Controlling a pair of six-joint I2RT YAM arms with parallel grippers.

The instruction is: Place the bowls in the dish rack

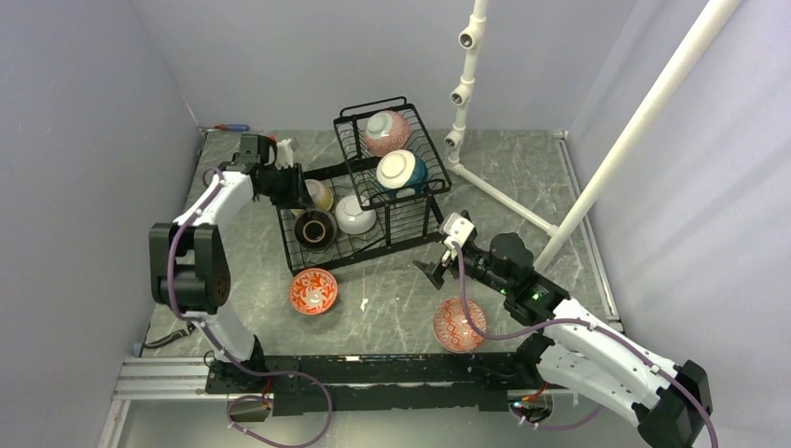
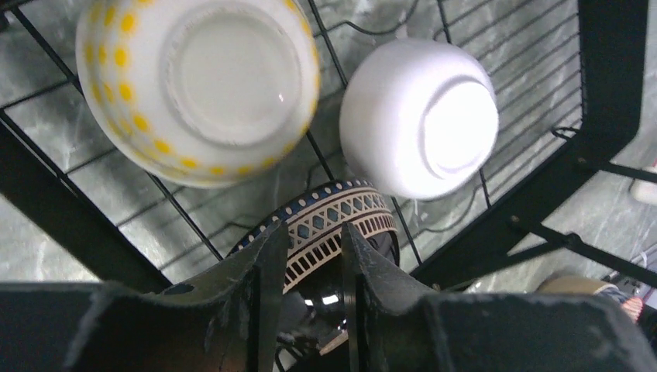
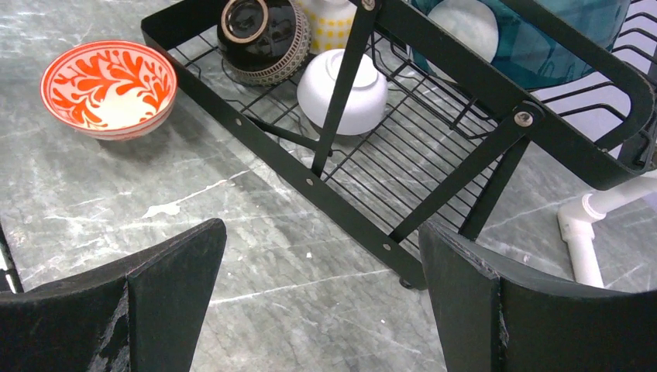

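The black dish rack holds a black bowl, white bowl and yellow-dotted bowl below, with pink and teal bowls above. My left gripper is shut at the rack's left end; in the left wrist view its fingertips overlap the patterned bowl, and what is between them is unclear. My right gripper stands open and empty right of the rack's front. An orange bowl lies in front of the rack, and another at the front right.
White pipes stand right of the rack. Pliers lie at the front left, partly hidden by the left arm. The middle front of the counter is mostly clear.
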